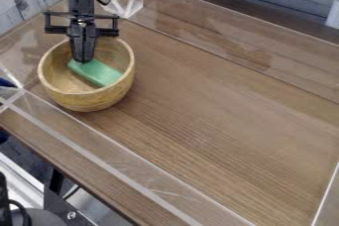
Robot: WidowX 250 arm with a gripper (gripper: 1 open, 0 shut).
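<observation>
A wooden bowl [106,95] stands at the left of the table, with a green block [98,74] lying inside it. My black gripper [81,57] reaches down from the top into the back of the bowl, its tips at the far end of the block. The fingers look close together; whether anything is between them is hard to make out.
The wide wooden tabletop [225,121] is clear to the right of the bowl. Clear plastic walls run along the table's left and front edges. A dark object [20,205] sits at the bottom left corner.
</observation>
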